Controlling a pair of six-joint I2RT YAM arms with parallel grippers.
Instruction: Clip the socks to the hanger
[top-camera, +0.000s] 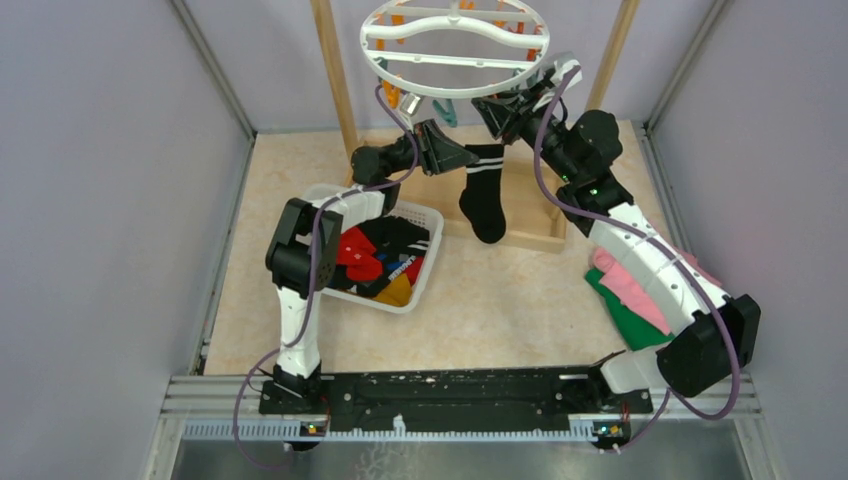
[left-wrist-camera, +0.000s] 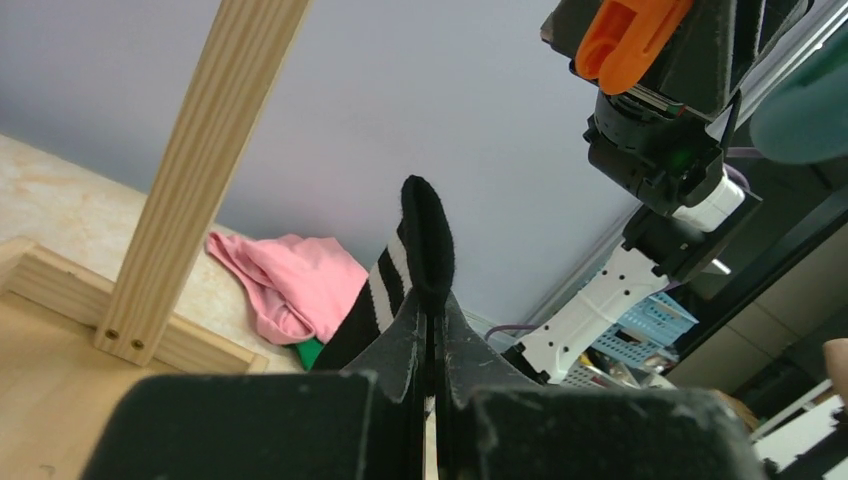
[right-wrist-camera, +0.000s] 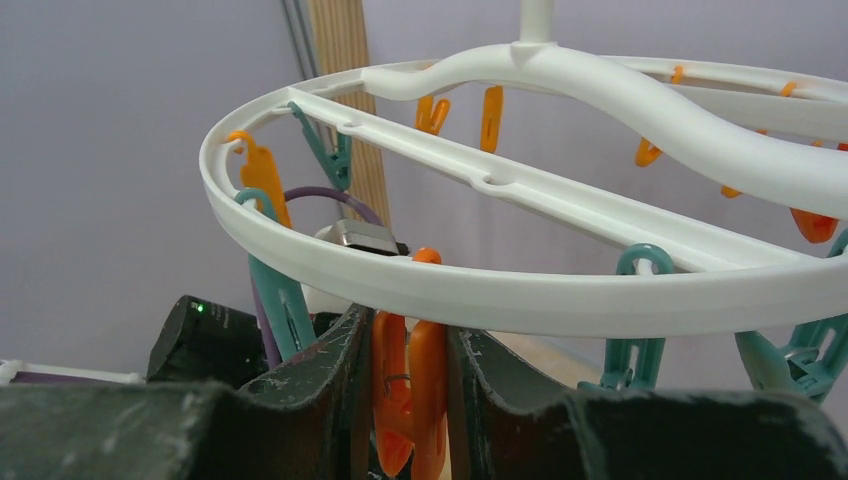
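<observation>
A black sock (top-camera: 485, 205) with white stripes hangs toe-down in the top view, its cuff pinched by my left gripper (top-camera: 474, 157), which is shut. In the left wrist view the sock's cuff (left-wrist-camera: 428, 240) sticks up past the fingertips of that gripper. The round white hanger (top-camera: 455, 92) is above, with orange and teal clips around its ring. My right gripper is shut on an orange clip (right-wrist-camera: 428, 385) at the hanger's near rim (right-wrist-camera: 560, 300). The sock is below the ring, left of the right gripper and apart from the clip.
A white basket (top-camera: 432, 240) of mixed socks stands under the left arm. Wooden posts (top-camera: 336, 75) and a wooden base (top-camera: 530, 205) support the hanger. Pink cloth (top-camera: 640, 295) and green cloth (top-camera: 628, 318) lie at the right. The front middle of the table is clear.
</observation>
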